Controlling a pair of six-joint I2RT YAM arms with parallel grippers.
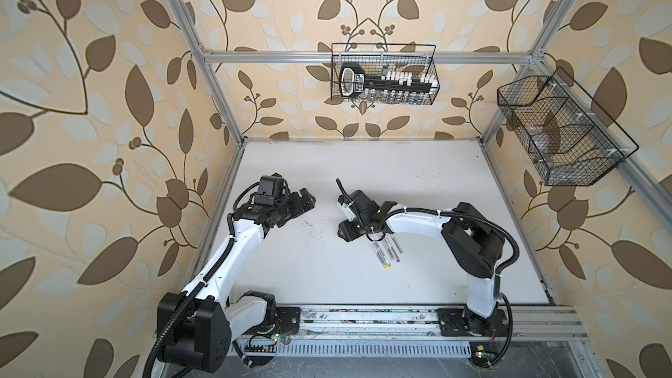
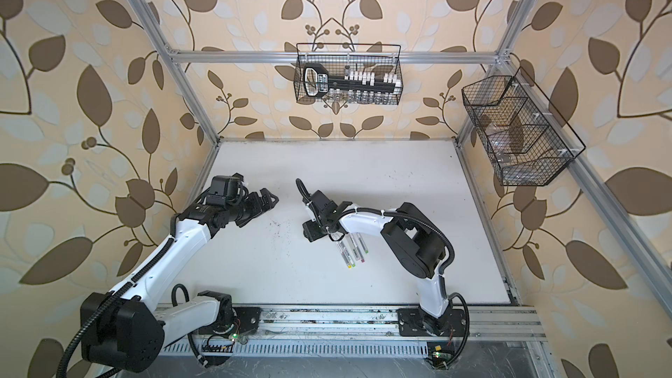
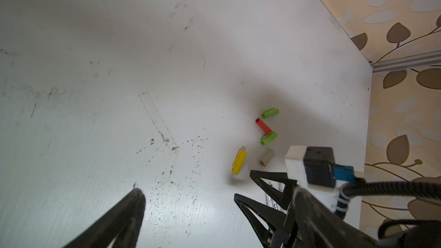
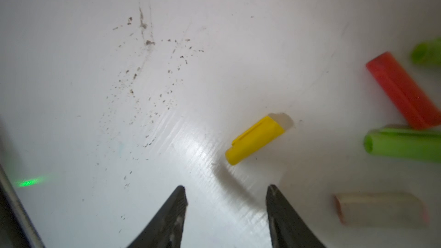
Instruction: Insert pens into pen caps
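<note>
A yellow pen cap [image 4: 255, 139] lies on the table just ahead of my right gripper, whose fingers stand apart with nothing between them. Nearby lie a red cap [image 3: 263, 126], two green caps [image 3: 270, 113] and a greyish cap [image 3: 267, 157]. Several pens [image 1: 387, 250] rest side by side on the table, partly hidden under my right arm in the top views. To the left, my left gripper hangs open above bare table, its fingers blurred at the bottom of its wrist view.
The white table [image 1: 301, 161] is clear at the back and on the far right. Wire baskets hang on the back rail [image 1: 385, 77] and on the right wall [image 1: 563, 133], away from the arms.
</note>
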